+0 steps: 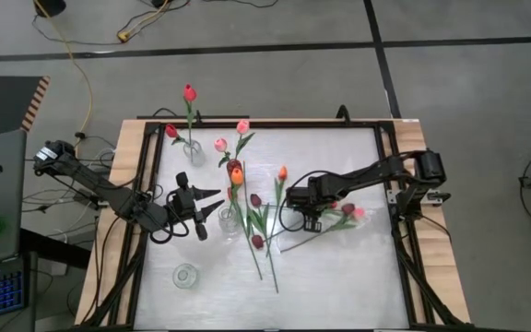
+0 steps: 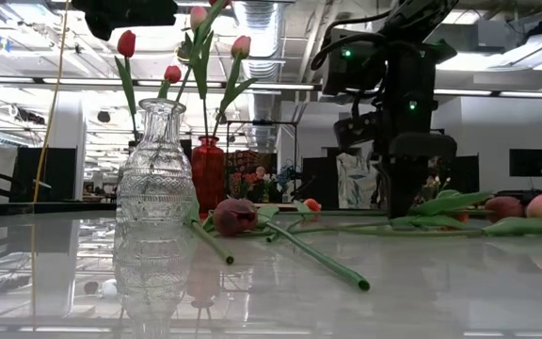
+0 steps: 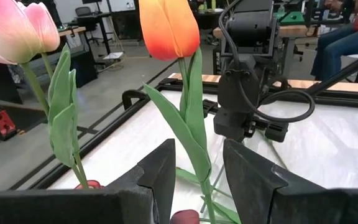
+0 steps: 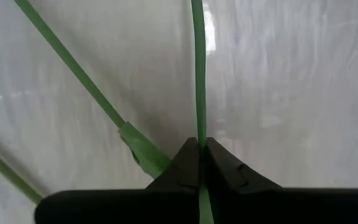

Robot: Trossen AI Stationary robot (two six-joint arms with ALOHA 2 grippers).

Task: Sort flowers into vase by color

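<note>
My right gripper is shut on a thin green tulip stem (image 4: pixel 200 74), low over the table. Its flower head is out of the right wrist view. My left gripper (image 1: pixel 220 200) stands open, nothing held. Between its fingers in the left wrist view, an orange tulip (image 3: pixel 169 28) shows, apparently farther back. Pink tulips (image 3: pixel 17 31) rise at left there. From above, dark red tulips (image 1: pixel 257 242) and another orange tulip (image 1: pixel 282 172) lie mid-table. A pink tulip (image 1: pixel 359 213) lies right of the right gripper.
A clear vase (image 1: pixel 185 276) stands at the front left, and another with red tulips (image 1: pixel 193 155) at the back left. In the low view, a red vase (image 2: pixel 208 174) stands behind the clear one. Several stems crowd the middle; the front right is bare.
</note>
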